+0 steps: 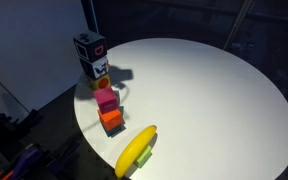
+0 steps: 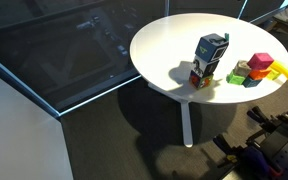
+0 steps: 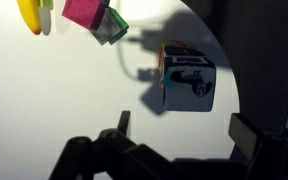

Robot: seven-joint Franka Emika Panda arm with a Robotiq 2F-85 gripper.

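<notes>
My gripper is open in the wrist view, its two dark fingers wide apart with nothing between them. Ahead of the gap, a stack of patterned blocks (image 3: 189, 88) shows from above. From the side, the stack has a black-and-white top block (image 1: 90, 46), a white block (image 1: 95, 68) with dark marks below it, and a yellowish block (image 1: 101, 83) at the bottom. At the lower edge of exterior view 2, a dark rig with clamps (image 2: 264, 148) stands apart from the stack (image 2: 210, 52).
On the round white table (image 1: 199, 90) lie a pink block (image 1: 106, 98) over an orange one (image 1: 110, 118), a yellow banana (image 1: 136, 150) and a green block (image 1: 144, 157). In exterior view 1, the table's middle and right side are clear.
</notes>
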